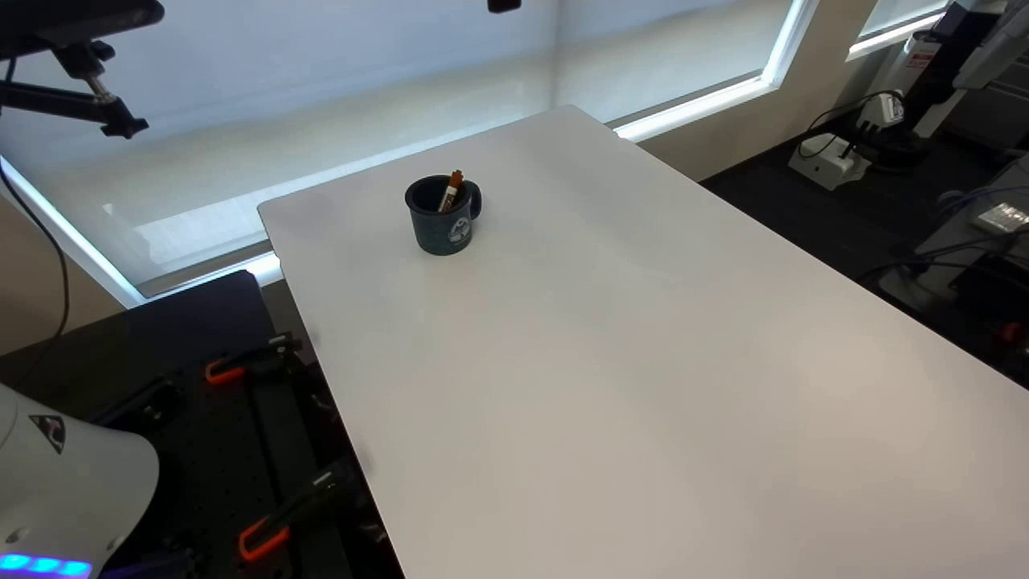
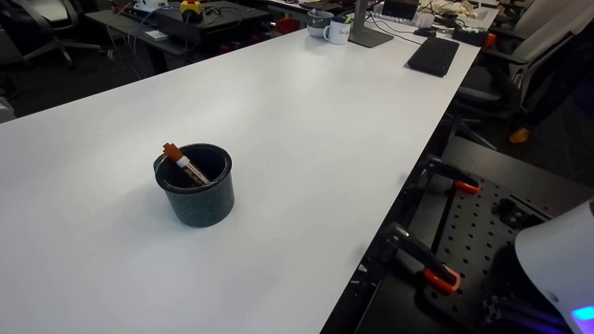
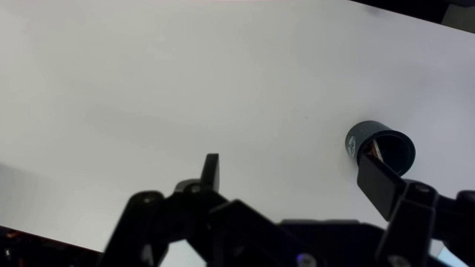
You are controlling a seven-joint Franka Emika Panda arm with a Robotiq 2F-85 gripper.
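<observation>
A dark speckled mug (image 1: 440, 232) stands upright near the far left corner of the white table. Inside it leans a marker (image 2: 188, 166), its brown end sticking out above the rim. High over the table, my gripper is open, with only bare tabletop showing between its widely spread fingers. At the right of the wrist view, the right finger (image 3: 378, 184) covers part of the rim of the mug (image 3: 361, 133). Only a dark tip of what looks like the gripper shows at the top edge of exterior view 1.
Most of the white table (image 1: 617, 386) is bare. At its far end in exterior view 2 are a white mug (image 2: 338, 32), a green patterned mug (image 2: 318, 23), a monitor stand and a keyboard (image 2: 434, 56). Black clamps (image 2: 423, 253) with orange parts line the robot's side.
</observation>
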